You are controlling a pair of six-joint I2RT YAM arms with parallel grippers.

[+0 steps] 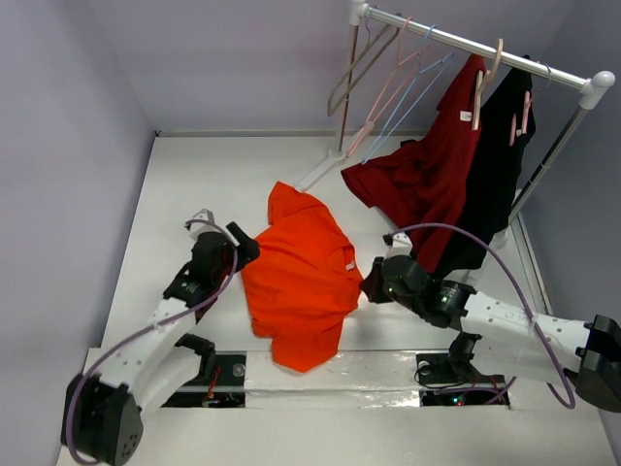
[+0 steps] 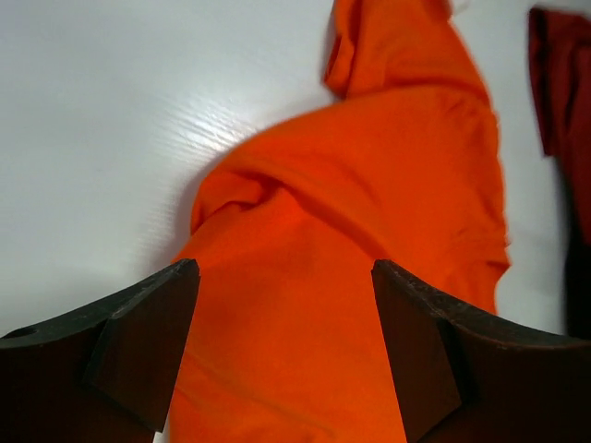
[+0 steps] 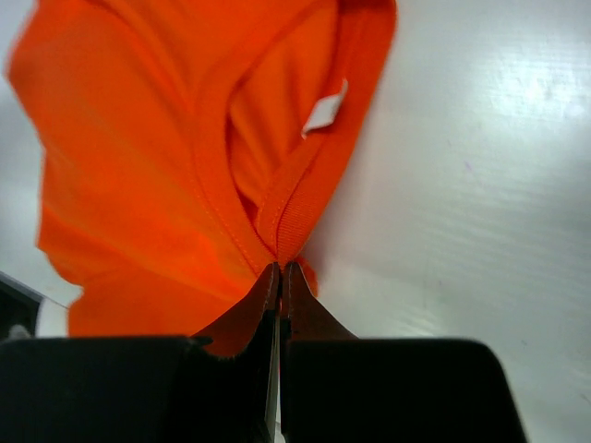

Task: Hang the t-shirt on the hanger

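Note:
An orange t-shirt [image 1: 299, 277] lies spread on the white table, somewhat creased. At its right edge, by the collar with the small white tag [image 3: 323, 111], my right gripper [image 1: 367, 287] is shut on the fabric; the right wrist view shows the collar edge running into the fingertips [image 3: 297, 300]. My left gripper [image 1: 250, 240] is at the shirt's upper left edge, fingers [image 2: 138, 341] wide apart over the cloth with nothing gripped. Several empty hangers hang from the rack, among them a pink hanger [image 1: 386, 89] and a blue hanger [image 1: 408, 107].
The white clothes rack [image 1: 475, 47] stands at the back right. A dark red garment [image 1: 427, 175] and a black garment [image 1: 490, 175] hang from it, near my right arm. Bare table lies at the back left.

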